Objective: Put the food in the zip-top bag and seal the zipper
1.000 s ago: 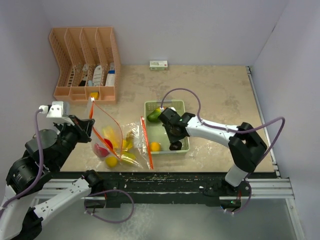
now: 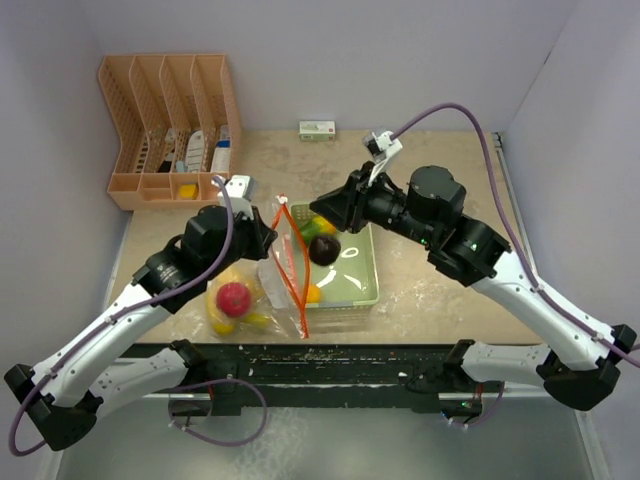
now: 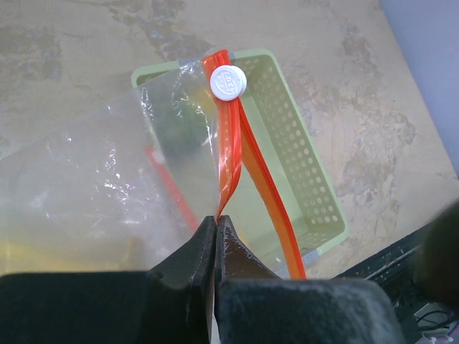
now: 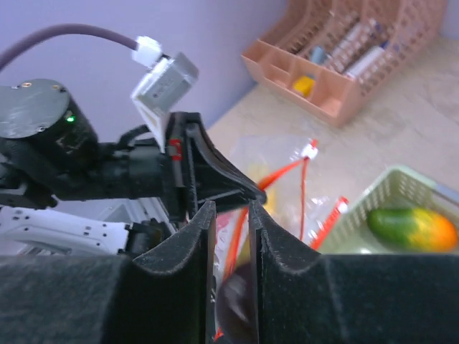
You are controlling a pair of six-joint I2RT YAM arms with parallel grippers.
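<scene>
My left gripper [image 2: 268,240] is shut on the edge of the clear zip bag [image 3: 107,172] by its red zipper strip [image 3: 258,165], with a white slider tab [image 3: 228,82] on it. A red fruit [image 2: 234,299] and yellow food show through the plastic. My right gripper is raised over the green bin [image 2: 350,300]; whether it is open is hard to tell. A dark purple food [image 4: 237,301] is just below it in the right wrist view. A green-orange food [image 4: 409,229] and an orange one [image 2: 313,294] are in the bin.
A peach compartment organiser [image 2: 170,120] with small items stands at the back left. A small box [image 2: 316,130] lies at the back. The table [image 2: 440,300] is clear on the right. Walls border both sides.
The left gripper has moved right and up, carrying the bag edge toward the bin. The right gripper has risen up from low in the bin, with the dark food at it.
</scene>
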